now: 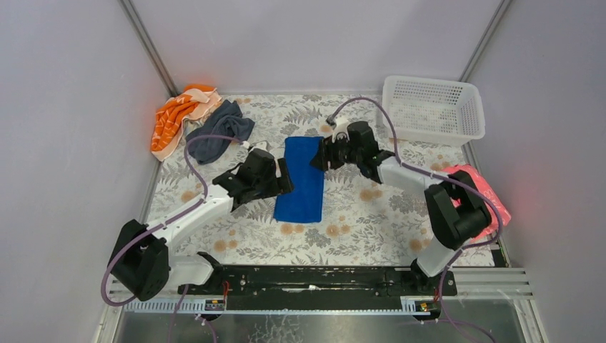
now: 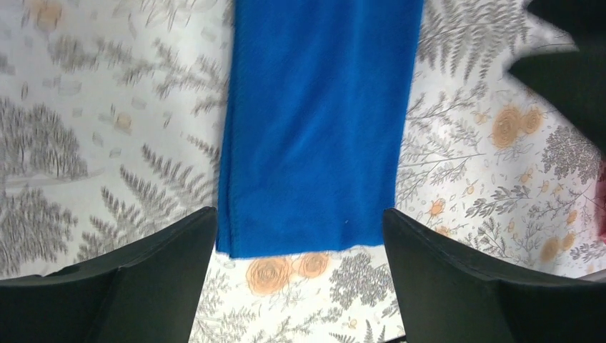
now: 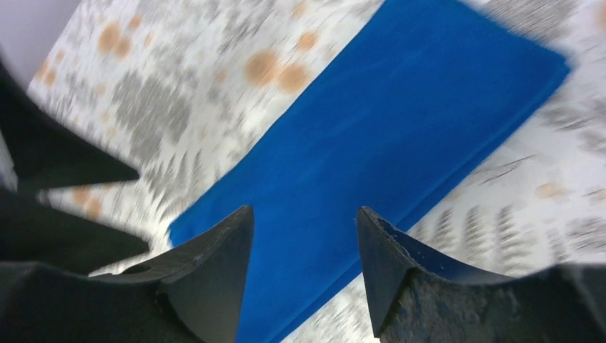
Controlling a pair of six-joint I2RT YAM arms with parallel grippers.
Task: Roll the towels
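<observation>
A blue towel (image 1: 302, 196) lies flat and folded lengthwise in the middle of the table, a second layer showing along one long edge in both wrist views. My left gripper (image 1: 283, 175) hangs over its left side, fingers apart with nothing between them; the towel (image 2: 311, 143) shows beneath. My right gripper (image 1: 323, 156) is over the towel's upper right part, open and empty, with the towel (image 3: 429, 107) below its fingertips.
An orange towel (image 1: 170, 123) and a dark grey towel (image 1: 214, 136) lie crumpled at the back left. A white basket (image 1: 432, 107) stands back right. A pink towel (image 1: 486, 204) lies at the right, partly under the right arm. The front table is clear.
</observation>
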